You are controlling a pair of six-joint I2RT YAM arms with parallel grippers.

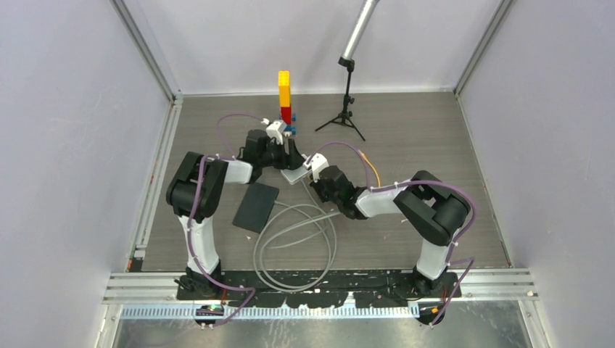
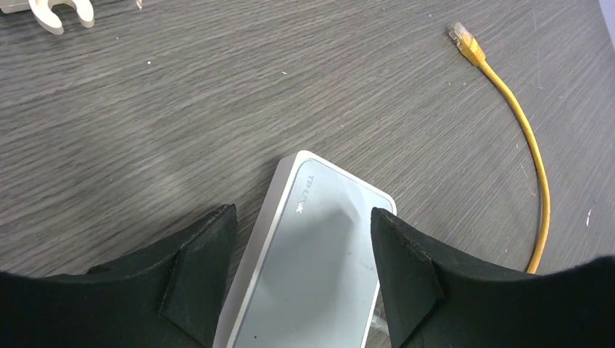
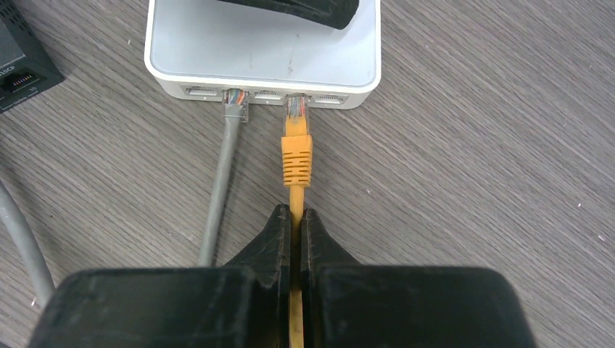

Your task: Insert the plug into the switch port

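The white switch (image 3: 268, 47) lies flat with its row of ports facing my right gripper. That gripper is shut on the yellow cable just behind the ribbed boot of its plug (image 3: 296, 148). The clear tip of the plug meets a port right of the middle; how deep it sits I cannot tell. A grey cable's plug (image 3: 235, 105) is at another port to its left. In the left wrist view, my left gripper straddles the switch (image 2: 312, 246), shut on its sides. The top view shows both grippers close together at the switch (image 1: 296, 175).
A black box (image 1: 256, 207) lies left of the switch, and a coiled grey cable (image 1: 265, 250) spreads in front. The yellow cable's free end (image 2: 471, 51) rests on the table. Toy blocks (image 1: 285, 90) and a tripod (image 1: 346, 109) stand behind.
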